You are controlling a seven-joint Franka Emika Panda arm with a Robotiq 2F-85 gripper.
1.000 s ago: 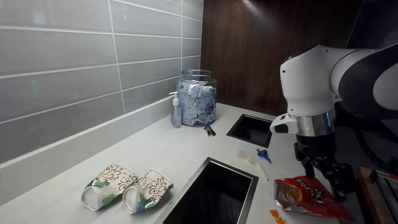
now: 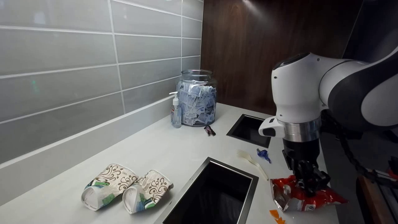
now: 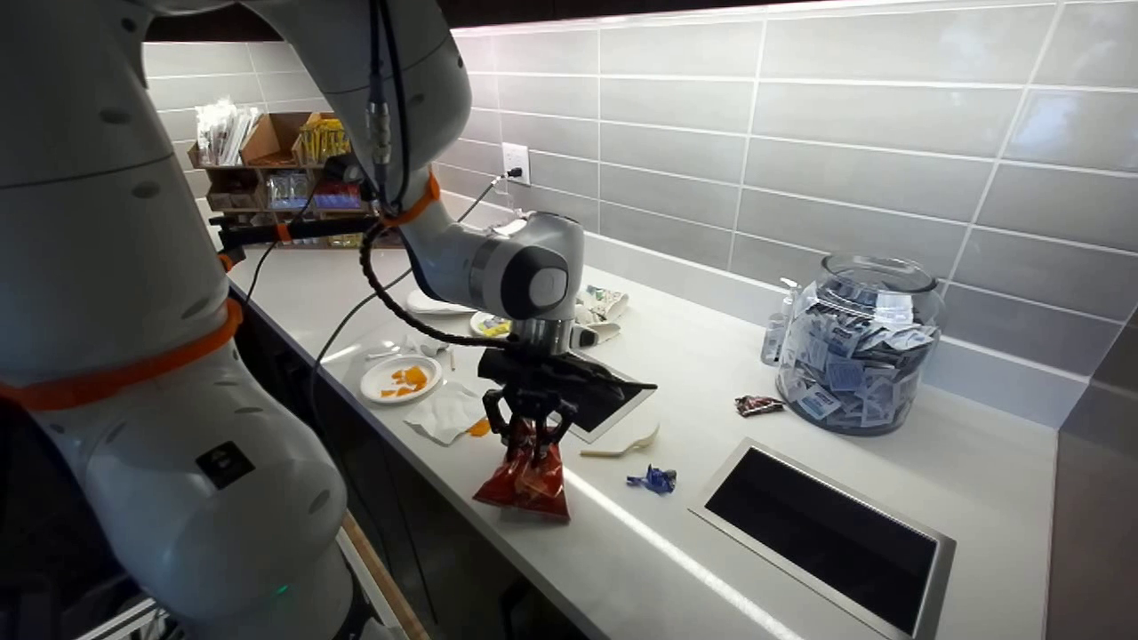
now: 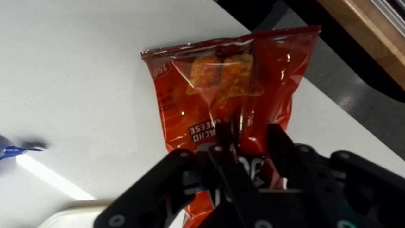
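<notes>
The red nacho chip bag [image 4: 281, 76] lies at the counter's edge, one corner sticking out past it. Its torn end with silvery lining shows in exterior view 1, where the red bag [image 2: 330, 198] is creased under the fingers. My gripper points down at the bag's middle, its fingers part open and some way apart. Red film bunches up in the gap between them. From the other side, the gripper [image 3: 539, 448] is low over the bag [image 3: 528, 485], and the fingertips are partly hidden by the film.
Two dark counter openings, a nearer one [image 2: 212, 194] and a farther one [image 2: 250, 130], sit beside a pale fork [image 2: 253, 164] and a blue wrapper [image 2: 263, 154]. Orange crumbs [image 2: 276, 216] lie near the bag. Crumpled paper cups [image 2: 108, 186], a plate [image 3: 373, 389] and a glass jar [image 3: 907, 373] stand farther off.
My gripper has moved left and down onto the bag, and its fingers have drawn closer together. The bag has crumpled and shifted slightly left.
</notes>
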